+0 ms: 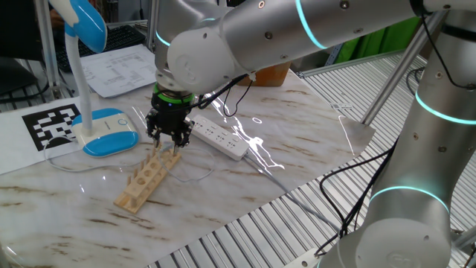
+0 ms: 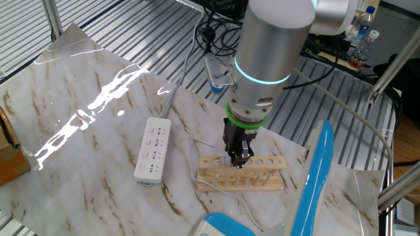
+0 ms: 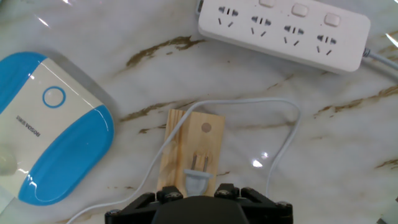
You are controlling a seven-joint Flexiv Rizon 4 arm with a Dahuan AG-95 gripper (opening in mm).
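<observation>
A wooden rack (image 1: 149, 181) with a row of holes and pegs stands on the marble-patterned table. At one end of it, in the wrist view, rests a pale grey two-prong plug (image 3: 197, 181), its metal prongs pointing towards the top of the picture. My gripper (image 1: 169, 143) is above that end of the rack, open, with its fingers apart. Seen from the wrist, the fingertips (image 3: 169, 194) lie to either side of the plug's lower part; whether they touch it cannot be told. A white cable (image 3: 249, 101) loops over the rack and across the table.
A white power strip (image 2: 153, 151) lies close to the rack, its sockets facing up. The blue-and-white lamp base (image 1: 106, 134) stands on the other side. A cardboard box (image 1: 269, 74) sits at the back. Open table surface surrounds the rack's far end.
</observation>
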